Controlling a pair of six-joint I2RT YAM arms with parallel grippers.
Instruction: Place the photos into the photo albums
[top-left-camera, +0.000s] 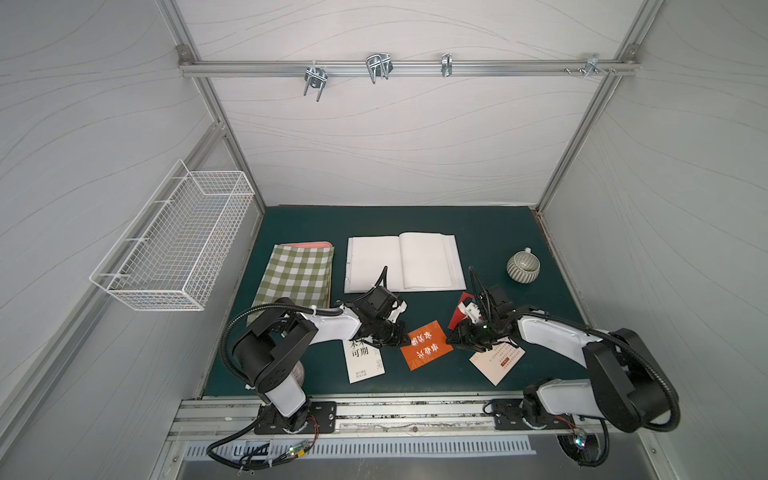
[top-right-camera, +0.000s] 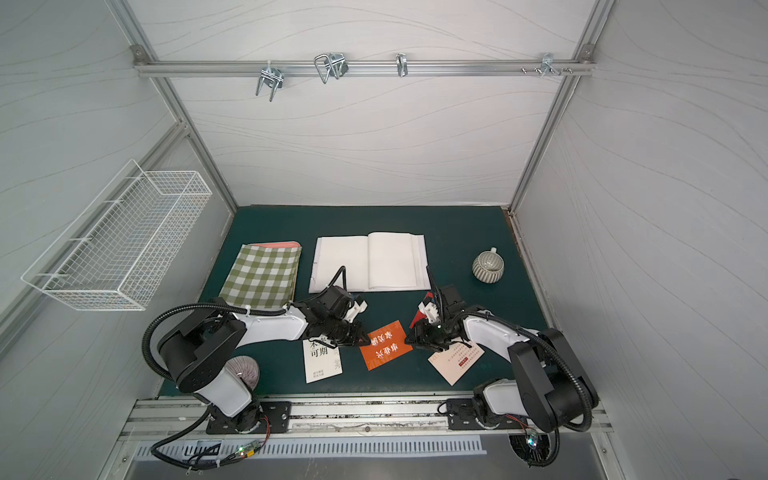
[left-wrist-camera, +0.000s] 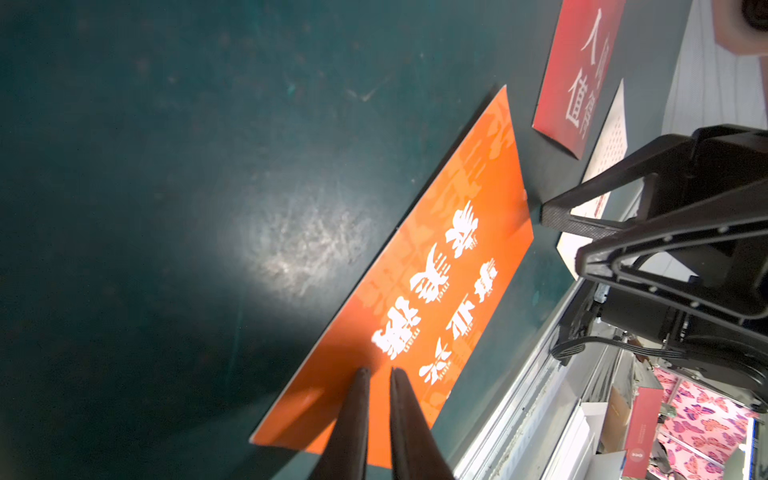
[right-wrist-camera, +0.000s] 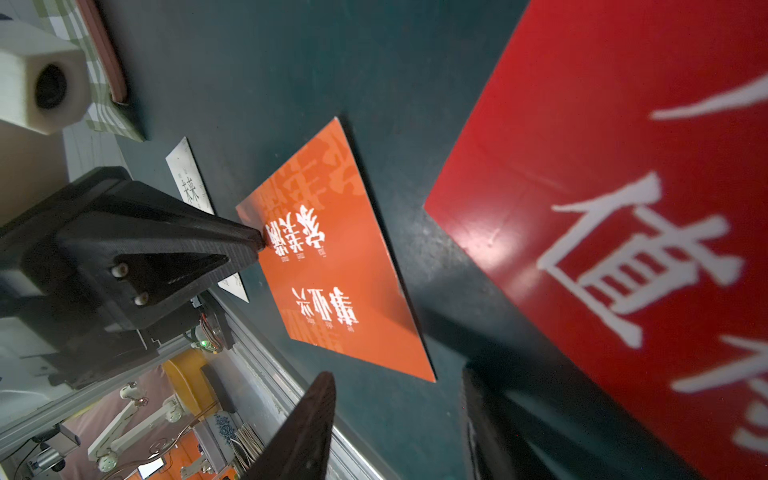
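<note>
An orange card (top-left-camera: 425, 345) with white characters lies between my grippers. My left gripper is at its left end, fingertips close together with nothing visible between them. My right gripper is low by a red card (right-wrist-camera: 600, 200), fingers apart and empty. A white card (top-left-camera: 365, 363) lies under the left arm; a beige card (top-left-camera: 492, 365) lies by the right arm. An open album (top-left-camera: 428, 260) with blank white pages lies behind them.
A green checked cloth (top-left-camera: 289, 276) over something pink is at the back left, a striped pot (top-left-camera: 523, 266) at the right. A wire basket (top-left-camera: 176, 240) hangs on the left wall. The table's back strip is clear.
</note>
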